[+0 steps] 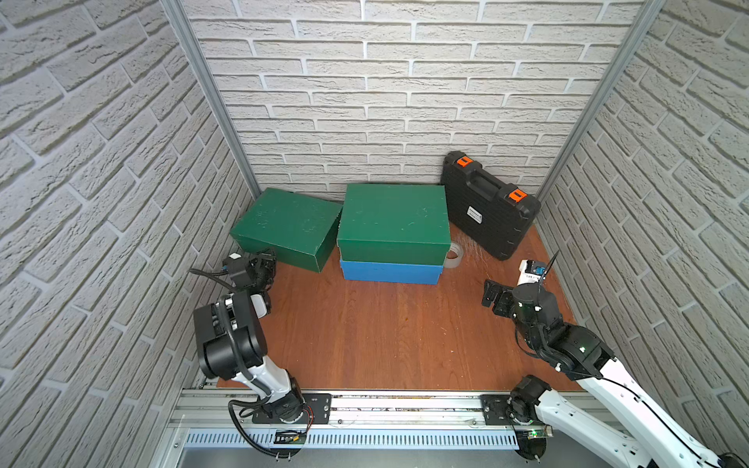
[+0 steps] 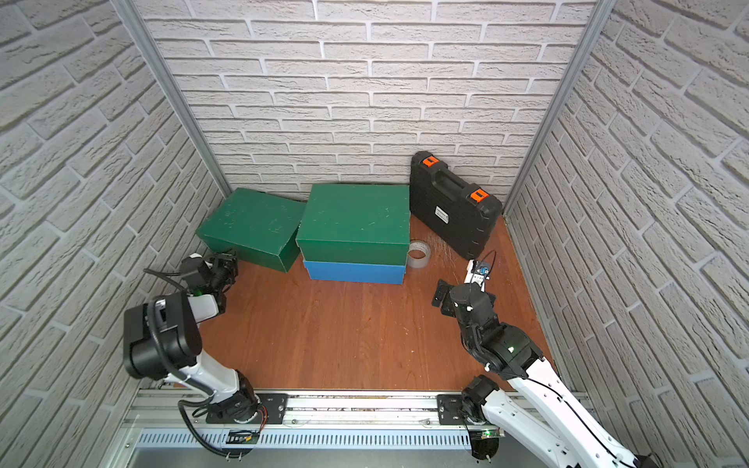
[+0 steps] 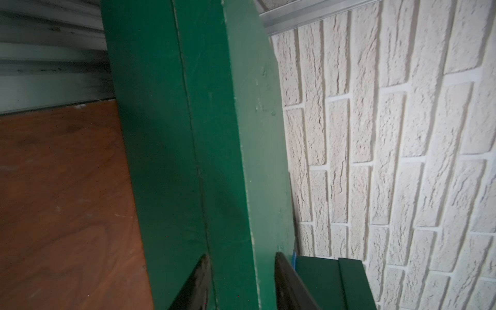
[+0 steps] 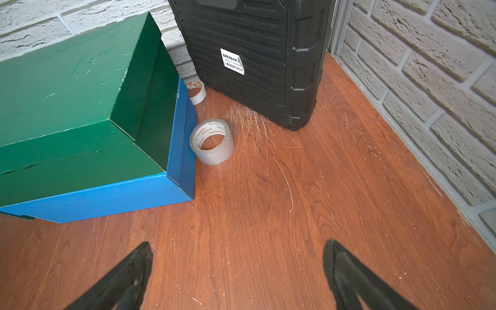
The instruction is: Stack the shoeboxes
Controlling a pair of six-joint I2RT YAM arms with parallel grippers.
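At the left stands a loose green shoebox (image 1: 287,218), turned at an angle with its right back corner close to the stack. The stack has a green shoebox (image 1: 394,214) resting on a blue shoebox (image 1: 390,271). My left gripper (image 1: 263,259) is at the loose box's front left. In the left wrist view, its parted fingers (image 3: 195,286) show at the bottom with the box's front top edge between them in the picture; contact cannot be made out. To the right, my right gripper is open above bare table, empty.
A black case (image 1: 487,206) leans at the back right. A grey tape roll (image 4: 211,142) lies beside the stack, with a smaller tape roll (image 4: 196,92) behind it and loose bristles nearby. The table's front middle is clear.
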